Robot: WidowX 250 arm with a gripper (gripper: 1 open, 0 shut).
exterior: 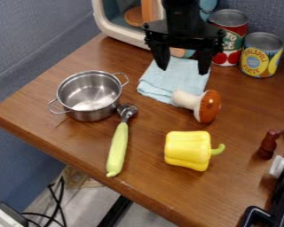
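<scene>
My black gripper (183,55) hangs over the back of the table with its two fingers spread and nothing visible between them. Below it lies a light blue folded cloth (166,82), with a toy mushroom (204,106) on its front edge. A steel pot (88,89) stands at the left, a metal scoop with a light green handle (127,113) beside it. A yellow pepper (187,151) sits at the front right.
Tomato sauce can (227,55) and yellow can (261,58) stand at the back right. A cream and teal appliance (113,19) is behind the gripper. Small bottles (268,144) and a black object line the right edge.
</scene>
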